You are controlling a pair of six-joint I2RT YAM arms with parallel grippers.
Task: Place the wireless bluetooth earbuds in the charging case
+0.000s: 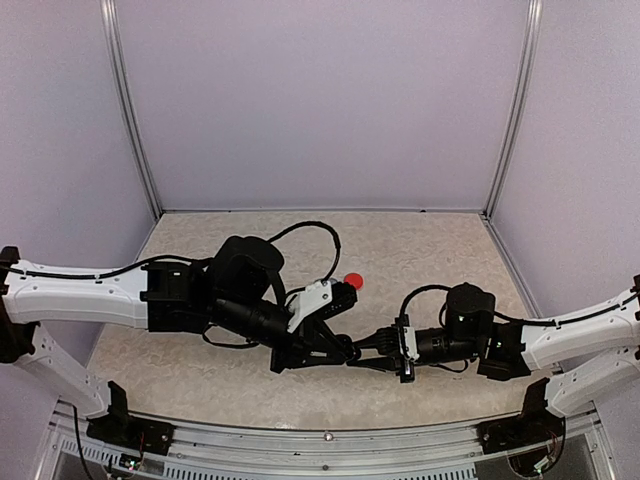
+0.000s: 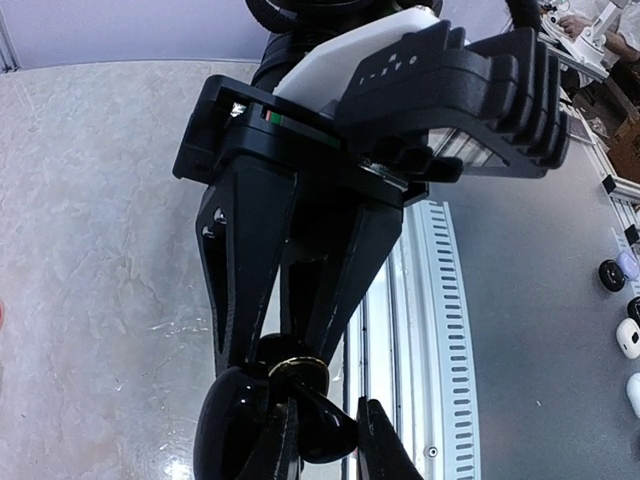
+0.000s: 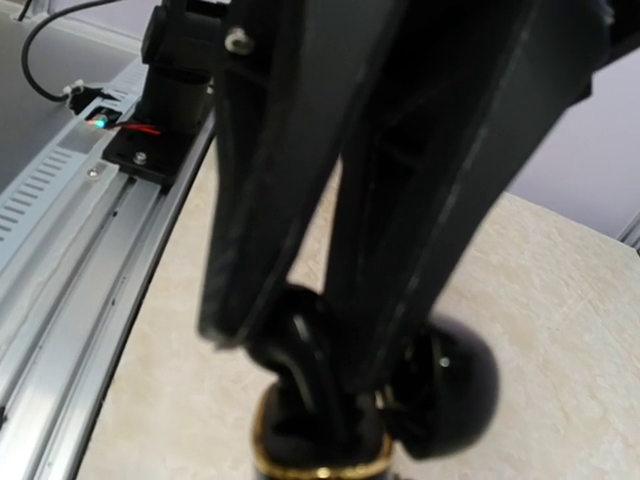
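Both grippers meet over the middle front of the table. The glossy black charging case point(image 2: 230, 425), with a gold rim around its socket, is held in the right gripper's area; a black earbud point(image 2: 320, 435) sits between the fingertips of my left gripper, at the case. In the right wrist view, my right gripper is shut on a black glossy piece, with a rounded part point(image 3: 450, 390) beside it and the gold-rimmed piece below. Which piece is case and which earbud is hard to tell where they overlap.
A red disc point(image 1: 354, 281) lies on the table behind the grippers. The back of the table point(image 1: 400, 240) is clear. The metal rail point(image 1: 250, 434) runs along the front edge.
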